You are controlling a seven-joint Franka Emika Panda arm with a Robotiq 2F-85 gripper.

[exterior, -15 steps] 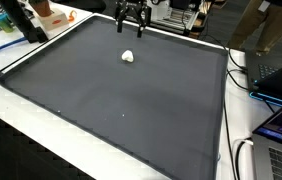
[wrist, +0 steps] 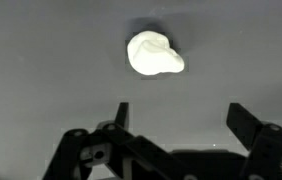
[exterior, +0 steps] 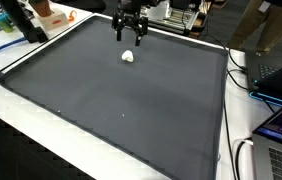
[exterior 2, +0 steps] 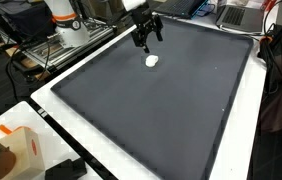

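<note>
A small white rounded object [wrist: 153, 54] lies on the dark grey board, with a short pointed bulge on one side in the wrist view. My gripper is open, its two black fingers wide apart and nothing between them. In the wrist view the white object sits beyond the fingertips, apart from them. From exterior view 1, the gripper [exterior: 128, 36] hangs behind the white object [exterior: 128, 56], near the board's far edge. Exterior view 2 shows the gripper [exterior 2: 149, 46] above the board, close to the white object [exterior 2: 152, 60] without touching it.
The dark board [exterior: 121, 105] is otherwise bare, with wide free room toward its near side. Laptops [exterior: 280, 125] and cables stand off to the right. A potted plant, a cup and other items [exterior: 1, 35] lie beyond the left edge.
The gripper has come slightly lower and stands a little differently above the far part of the board. The white object has stayed in place.
</note>
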